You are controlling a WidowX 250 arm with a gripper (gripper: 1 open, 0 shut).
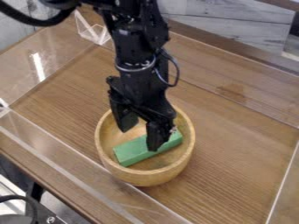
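Note:
My black gripper (138, 120) reaches down into a round yellow bowl (143, 174) at the lower middle, open, with its fingers around and just above a green block (136, 152). The block lies tilted on the bowl's floor, partly hidden behind the fingers. Whether the fingers touch it I cannot tell.
The wooden table (233, 131) is clear to the right of the bowl and at the upper left. White planks show beyond the table at the back right. A black cable lies at the lower left corner.

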